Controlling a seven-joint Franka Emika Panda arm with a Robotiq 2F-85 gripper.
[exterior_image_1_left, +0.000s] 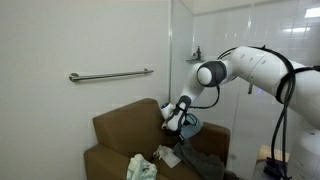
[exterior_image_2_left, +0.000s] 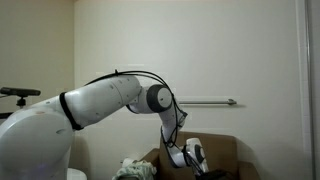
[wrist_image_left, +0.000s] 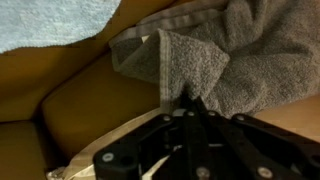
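Note:
A dark grey towel-like cloth (exterior_image_1_left: 208, 164) lies across the seat of a brown sofa (exterior_image_1_left: 120, 130). In the wrist view, a raised fold of this grey cloth (wrist_image_left: 190, 68) runs up to the fingertips of my gripper. The fingers are closed, with the fold pinched between them as far as shows; the fingertips themselves are dark and partly hidden by the cloth. In exterior view 1 my gripper (exterior_image_1_left: 176, 132) is low over the sofa, at the cloth's upper end. The rest of the cloth stays spread on the seat.
A light blue cloth (exterior_image_1_left: 191, 126) lies at the sofa's right, behind the gripper. Pale cloths (exterior_image_1_left: 141, 168) rest on the seat to the left. A towel bar (exterior_image_1_left: 110, 75) is fixed to the wall above. The sofa's backrest stands close behind the arm.

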